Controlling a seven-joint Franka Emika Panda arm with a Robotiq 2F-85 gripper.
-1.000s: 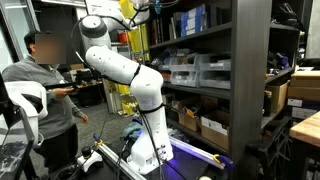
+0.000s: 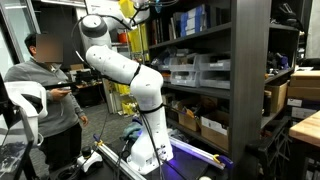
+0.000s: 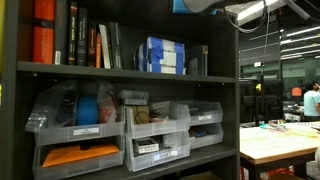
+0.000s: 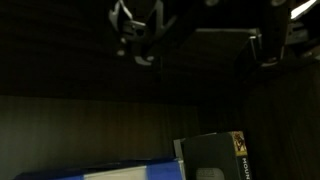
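My gripper shows dark at the top of the wrist view. Its two fingers stand apart, and nothing can be made out between them in the poor light. Beneath them in that view are a blue-and-white item and a dark book or box with a coloured edge. From exterior view 2, blue-and-white boxes stand on the upper shelf. The arm rises from its base and bends toward the shelf top, where the gripper is mostly cut off. A blue patch by the arm is unclear.
A row of books fills the upper shelf's left side. Clear plastic bins are stacked below. The shelf's dark side post stands right of the arm. A person stands at left; a wooden table is at right.
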